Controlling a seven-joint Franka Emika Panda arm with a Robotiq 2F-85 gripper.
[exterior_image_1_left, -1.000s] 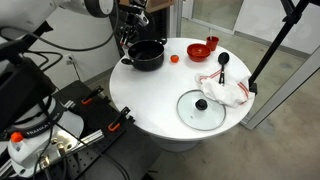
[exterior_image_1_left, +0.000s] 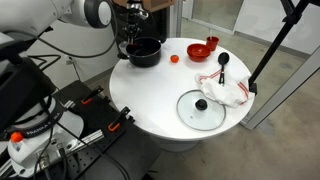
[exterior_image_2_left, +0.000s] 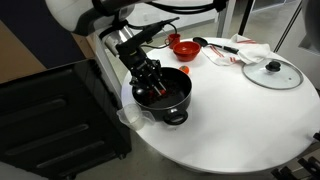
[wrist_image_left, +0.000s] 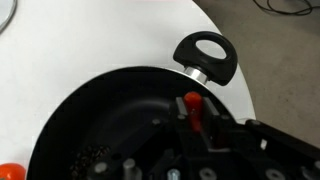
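A black pot (exterior_image_1_left: 147, 58) stands near the table's edge, its handle (wrist_image_left: 208, 57) plain in the wrist view. Inside it, small dark grains (wrist_image_left: 88, 158) lie on the bottom. My gripper is over the pot's handle side, shut on a small red object (wrist_image_left: 193, 100). That red object (exterior_image_2_left: 161, 93) also shows against the pot's dark inside in exterior view 2; its full shape is hidden by the fingers. Whether it touches the pot, I cannot tell.
A tomato-like red ball (exterior_image_1_left: 175, 58) sits beside the pot. Red bowls (exterior_image_1_left: 200, 50), a white cloth (exterior_image_1_left: 228, 92) with a black ladle (exterior_image_1_left: 223, 62), and a glass lid (exterior_image_1_left: 201, 110) occupy other parts of the table. A whitish cup (exterior_image_2_left: 131, 117) is near the pot. The table's front is clear.
My gripper has shifted slightly left and down by the pot's rim in exterior view 1. The pot has shifted slightly left and back; the other table things look unmoved.
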